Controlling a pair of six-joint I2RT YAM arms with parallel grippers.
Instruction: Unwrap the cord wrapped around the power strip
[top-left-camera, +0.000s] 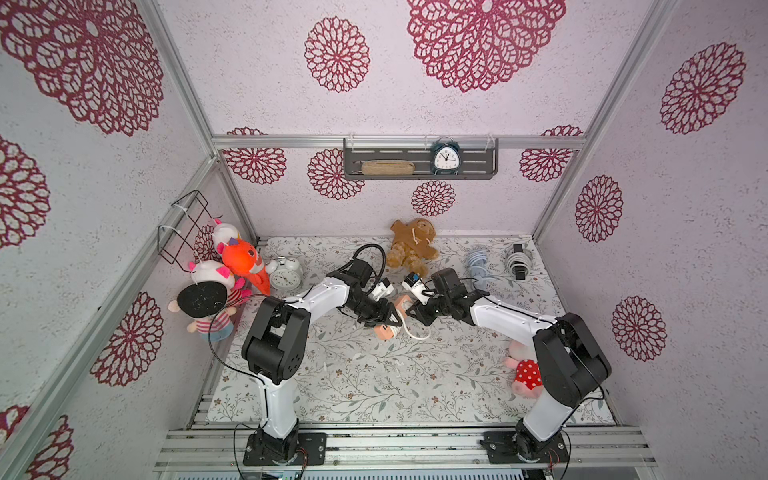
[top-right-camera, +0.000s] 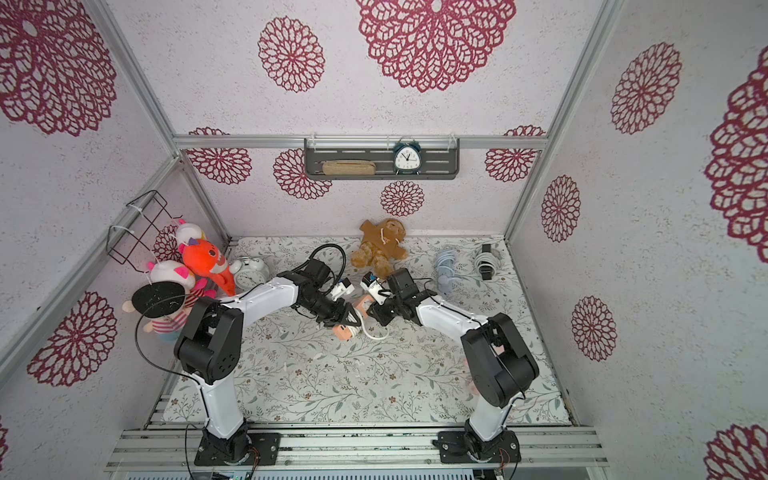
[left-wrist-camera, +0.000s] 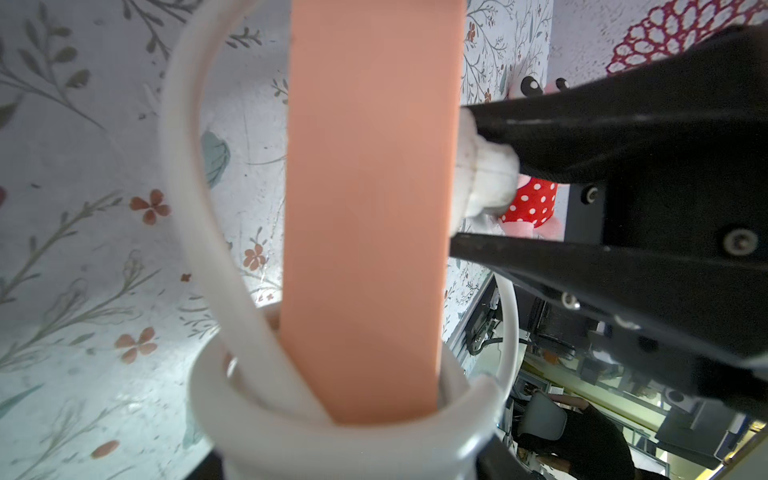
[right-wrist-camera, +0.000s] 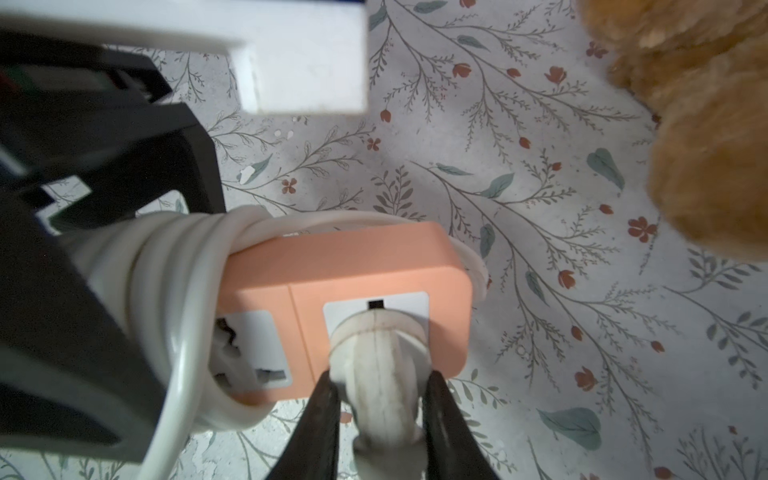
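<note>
The pink power strip (right-wrist-camera: 360, 256) with white cord (right-wrist-camera: 196, 304) coiled around it lies between both grippers at table centre; a loose loop of cord curves toward the front (top-left-camera: 416, 337). In the left wrist view the cord wraps the strip's near end, below. My left gripper (top-left-camera: 388, 318) is at the strip's left; whether its fingers hold strip or cord is hard to tell. My right gripper (top-left-camera: 416, 312) is at its right; in the right wrist view its dark fingers sit around the white plug (right-wrist-camera: 380, 376) in a socket, grip unclear.
A brown teddy (top-left-camera: 412, 244) sits behind; blue (top-left-camera: 477, 264) and grey (top-left-camera: 518, 261) coiled strips at back right, plush toys and a white clock (top-left-camera: 285, 273) at left, a pink toy (top-left-camera: 525, 372) at front right. The front middle is clear.
</note>
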